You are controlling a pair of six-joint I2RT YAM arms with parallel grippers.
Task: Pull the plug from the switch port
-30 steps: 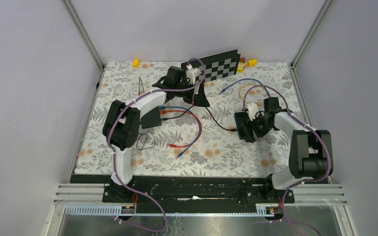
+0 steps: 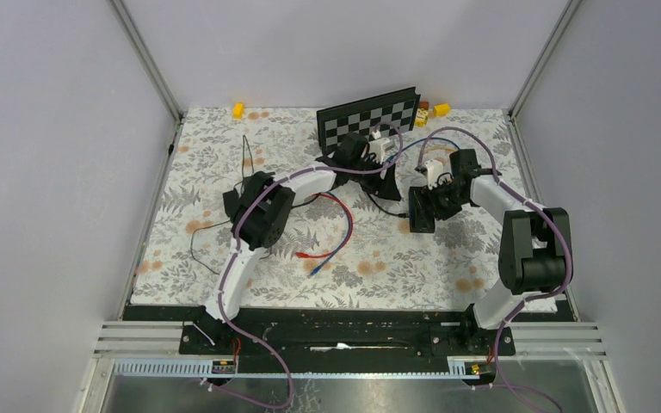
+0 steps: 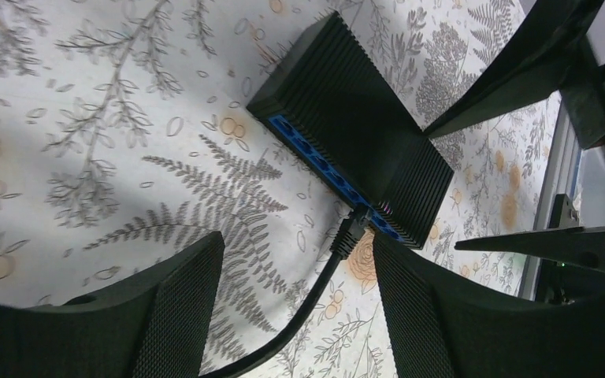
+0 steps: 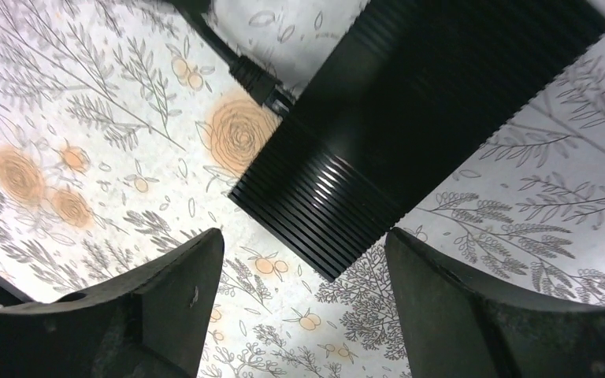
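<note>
The black switch lies on the patterned mat with a row of blue ports along one side; in the left wrist view a black plug sits in a port near its end, its cable running toward my left gripper. The right wrist view shows the same plug at the switch's long edge. My left gripper is part open above the cable, facing the plug, with nothing seen gripped. My right gripper is open over the switch's end, its fingers either side of that end.
A folded chessboard stands at the back, with yellow pieces beside it. Red cables and blue cables lie across the middle. Another dark object is mostly hidden beneath the left arm. The front middle is fairly clear.
My left gripper has moved right toward the switch. My right gripper has moved slightly back, away from the front edge, and the switch has shifted slightly with it.
</note>
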